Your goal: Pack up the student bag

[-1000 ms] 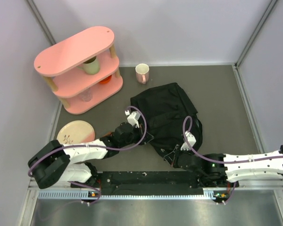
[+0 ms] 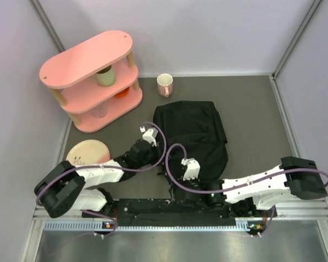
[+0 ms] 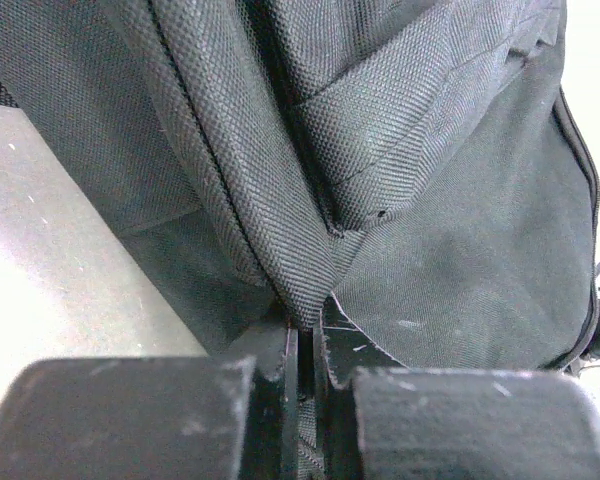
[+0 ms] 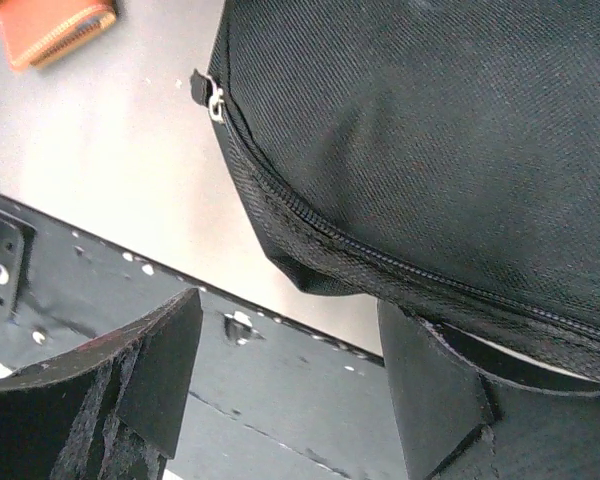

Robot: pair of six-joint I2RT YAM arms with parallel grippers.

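Note:
The black bag (image 2: 191, 120) lies flat and rumpled in the middle of the table. At its left edge, my left gripper (image 2: 160, 155) is shut on the black cloth; the left wrist view shows a gathered fold of the bag (image 3: 300, 250) pinched between the fingertips. Near the bag's front left corner is my right gripper, open, with no cloth clearly between its fingers. A zipper edge of the bag (image 4: 310, 225) runs just beyond and above the right finger, its metal pull (image 4: 216, 102) showing at the upper left.
A pink shelf (image 2: 90, 54) holding a green cup (image 2: 105, 77) stands at the back left. A pink mug (image 2: 164, 84) is behind the bag, and a cream plate (image 2: 88, 153) lies at the left. An orange-red item (image 4: 55, 32) shows in the right wrist view. Table right of the bag is clear.
My right arm has swung left along the bag's front edge. The bag's front has shifted and spread leftward. The left gripper has moved slightly left, still at the bag's edge.

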